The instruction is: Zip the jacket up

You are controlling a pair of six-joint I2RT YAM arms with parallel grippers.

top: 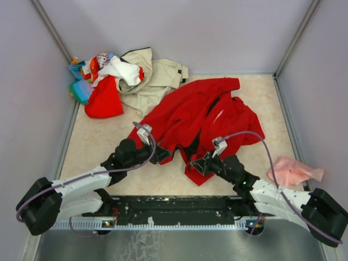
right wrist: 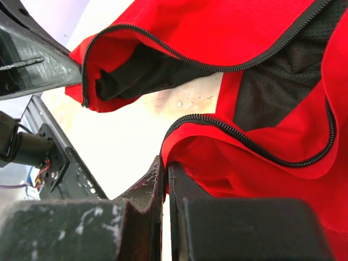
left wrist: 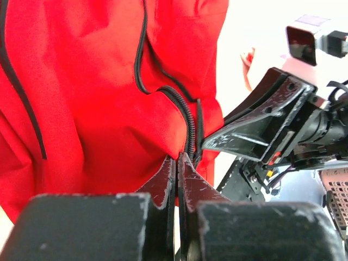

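The red jacket [top: 196, 109] lies open on the table, both front edges carrying black zipper tape. My left gripper [top: 160, 154] is at the left front edge, shut; in the left wrist view its fingertips [left wrist: 184, 163] meet at the red fabric beside the zipper [left wrist: 187, 125]. My right gripper [top: 198, 166] is at the right front edge, shut, with the end of the zipper tape [right wrist: 209, 122] and red edge at its fingertips [right wrist: 162, 168]. A gap of bare table and dark lining separates the two edges. Whether a slider is there, I cannot tell.
A pile of clothes [top: 125, 81] sits at the back left, a pink cloth [top: 293, 171] at the right edge. Bare table [top: 87, 152] shows at the left and along the front.
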